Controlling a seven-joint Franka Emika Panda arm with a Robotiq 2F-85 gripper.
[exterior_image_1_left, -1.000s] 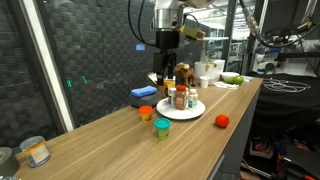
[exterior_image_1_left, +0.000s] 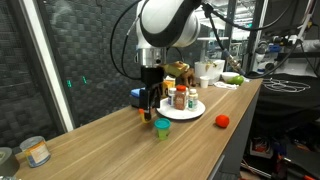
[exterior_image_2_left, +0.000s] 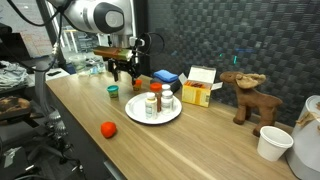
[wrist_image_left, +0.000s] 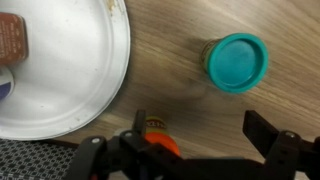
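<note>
In the wrist view the open gripper has one finger (wrist_image_left: 108, 150) at the left and the other at the right, with bare wood between them. An orange-topped container (wrist_image_left: 160, 138) shows at the lower edge, beside the left finger. The teal-lidded container (wrist_image_left: 238, 63) stands farther up, clear of both fingers; in exterior view 1 that teal container (exterior_image_1_left: 162, 128) is in front of the gripper (exterior_image_1_left: 146, 113). There, the gripper's body partly hides the orange container (exterior_image_1_left: 141, 113). A white plate (exterior_image_2_left: 138, 112) bears several small bottles.
A red tomato-like object (exterior_image_2_left: 108, 129) lies near the table's front edge. Behind the plate are a blue folded item (exterior_image_2_left: 165, 76) and an orange-and-white box (exterior_image_2_left: 199, 87). A toy deer (exterior_image_2_left: 256, 98) and white cup (exterior_image_2_left: 272, 143) stand farther along. Table room is free left of the gripper in exterior view 1.
The arm has come down and to the left in exterior view 1, from above the plate to the orange container, which it now partly covers. The containers and plate look unmoved.
</note>
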